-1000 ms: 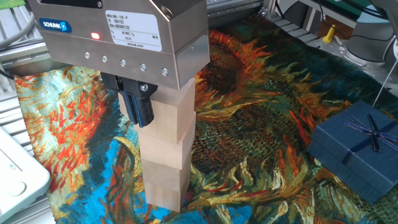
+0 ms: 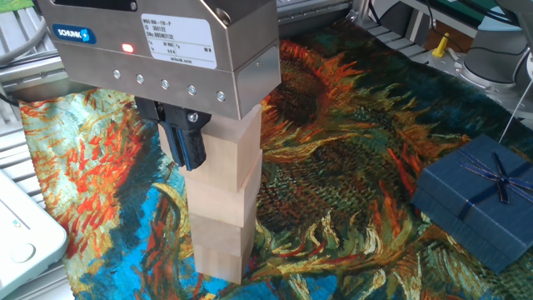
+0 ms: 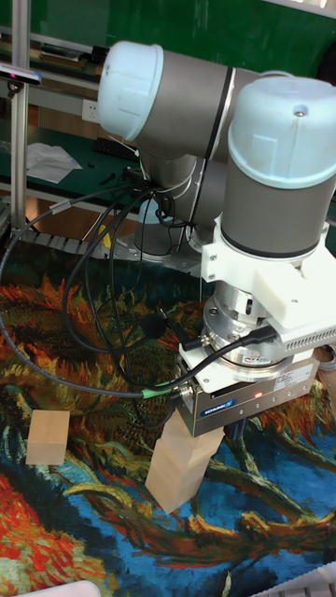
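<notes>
A stack of several pale wooden blocks (image 2: 218,204) rises from the cloth in exterior view 2, its layers slightly out of line. Right over the stack is my gripper (image 3: 236,436), its metal body close above the top block (image 2: 229,158). One dark finger (image 2: 185,147) reaches down along a side of that top block in exterior view 2. The opposite finger is hidden, so whether the fingers grip the block or stand loose around it does not show. The same stack (image 3: 181,473) appears below the gripper body in exterior view 3.
A lone wooden block (image 3: 48,436) lies left of the stack in exterior view 3. To the right in exterior view 2 is a dark blue ribboned box (image 2: 479,200). A white device (image 2: 25,229) sits at the left edge. Patterned cloth (image 2: 333,167) lies bare between stack and box.
</notes>
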